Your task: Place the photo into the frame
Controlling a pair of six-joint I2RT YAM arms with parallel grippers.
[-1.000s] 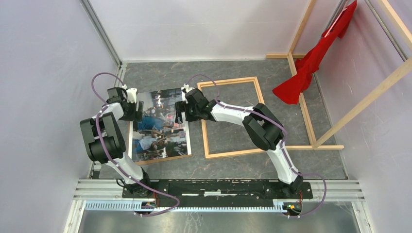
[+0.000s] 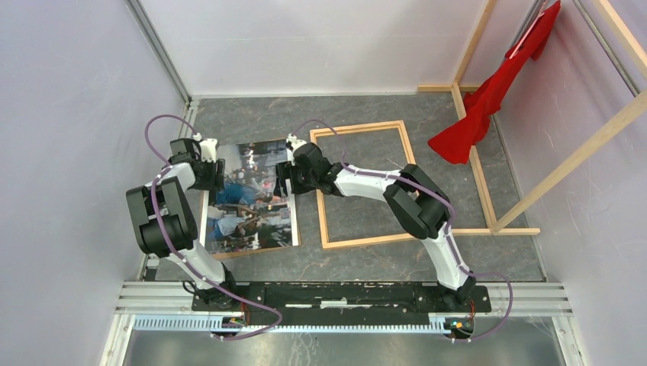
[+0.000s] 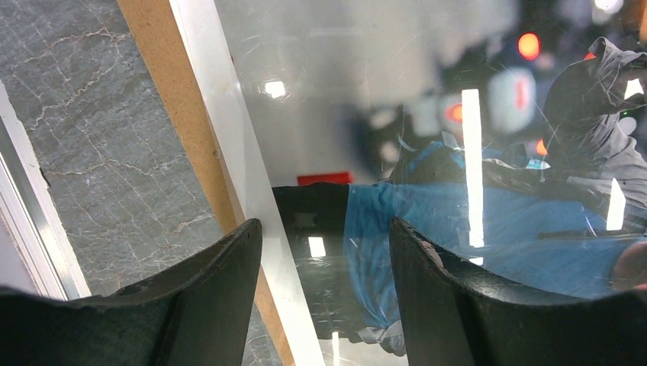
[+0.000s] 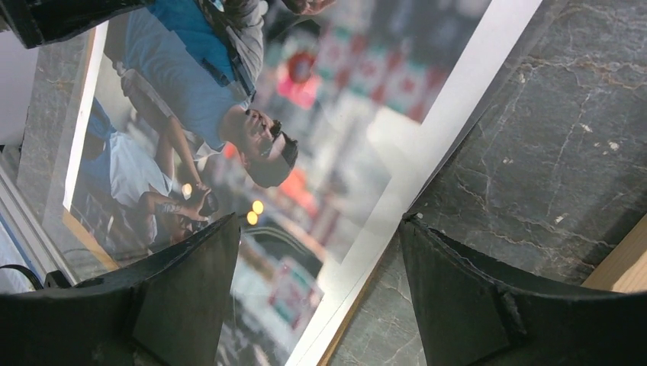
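Note:
The photo (image 2: 248,217), a street scene with white side borders (image 3: 248,171), lies on a brown backing board (image 3: 179,99) at the left of the floor. Glossy reflections and a see-through strip beyond its border suggest a clear sheet. My left gripper is at the photo's left edge, one finger by the white border and the other over the picture. A gap shows between those fingers; whether they grip anything is unclear. At the right edge, my right gripper stands open, its fingers astride the white border. The empty wooden frame (image 2: 366,241) lies to the right.
My right arm (image 2: 366,183) reaches across the wooden frame. Farther right, a red cloth (image 2: 477,118) hangs near a wooden rack (image 2: 580,160). Grey floor (image 2: 351,264) is clear in front of the frame. A wall stands close on the left.
My left gripper has shifted slightly right, onto the photo's edge. The photo's top edge sits slightly lower in the top view. My right gripper has barely moved.

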